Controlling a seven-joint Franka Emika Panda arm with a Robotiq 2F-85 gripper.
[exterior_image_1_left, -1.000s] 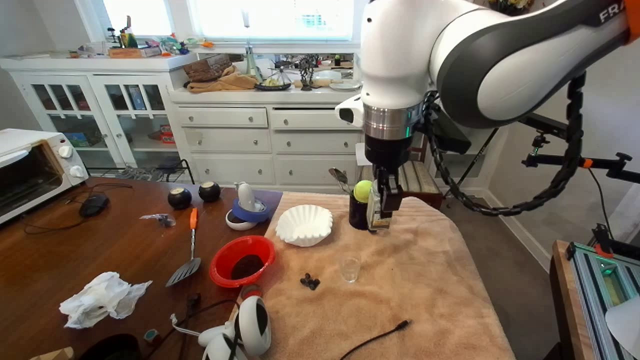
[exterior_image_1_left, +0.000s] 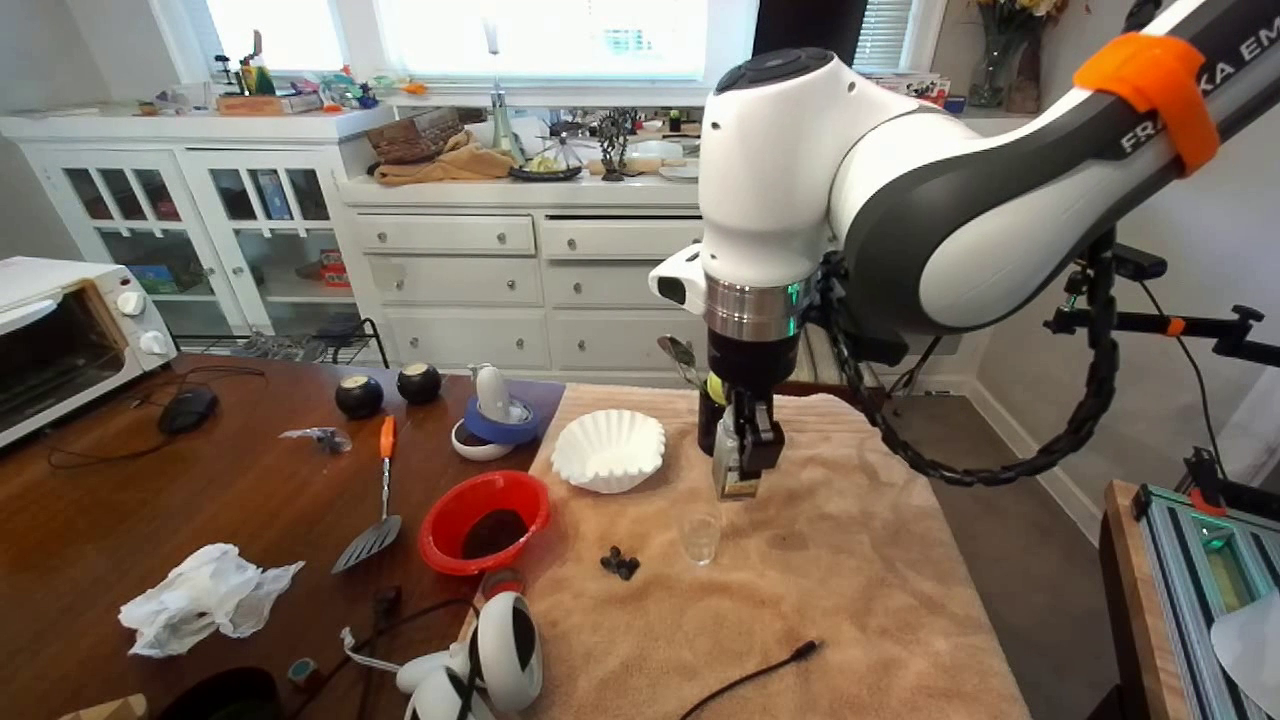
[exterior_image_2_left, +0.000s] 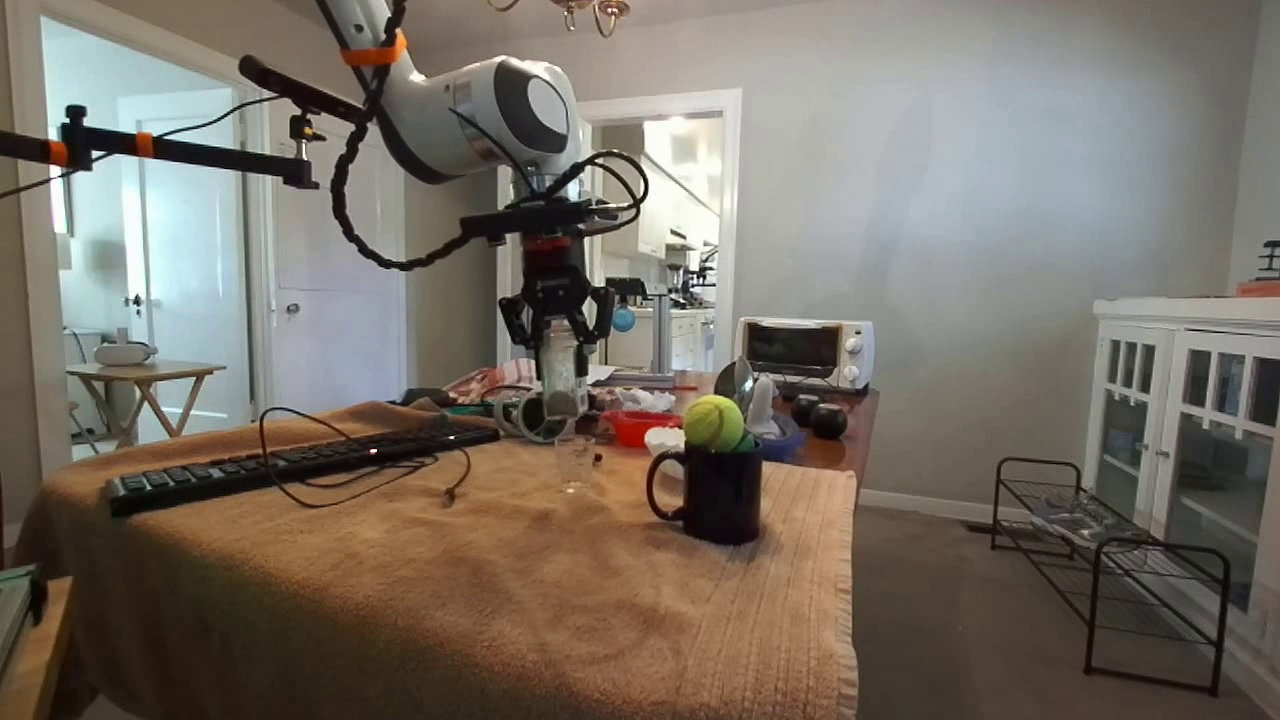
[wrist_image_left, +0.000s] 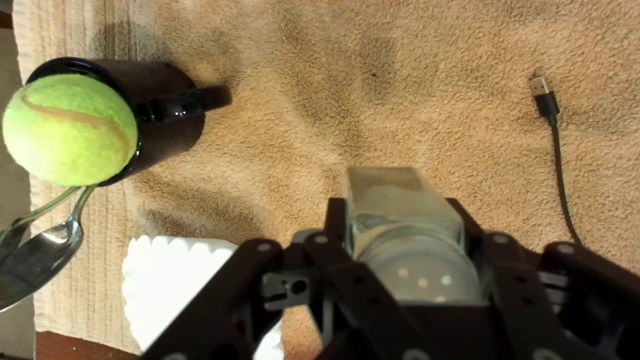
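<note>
A clear square-sided bottle (wrist_image_left: 414, 240) stands upright between the fingers of my gripper (exterior_image_2_left: 555, 342), which is shut on it. In exterior view 1 the bottle (exterior_image_1_left: 734, 478) hangs above the tan towel, slightly behind a small clear glass (exterior_image_1_left: 701, 539). The glass (exterior_image_2_left: 576, 463) appears just below the bottle's base in exterior view 2, with a gap between them. From the wrist, the glass cannot be made out. What the bottle contains is hard to tell.
A black mug (exterior_image_2_left: 723, 492) with a tennis ball (exterior_image_2_left: 713, 422) and spoons stands near the towel's far edge. Beside it sits a white fluted bowl (exterior_image_1_left: 608, 450). Dark pieces (exterior_image_1_left: 620, 563), a red bowl (exterior_image_1_left: 485, 522) and a cable (exterior_image_1_left: 750, 674) lie around. The towel's right side is open.
My gripper has come down and toward the front with the bottle, shifting slightly left in exterior view 1. It now hides most of the tennis ball there. The glass has not moved.
</note>
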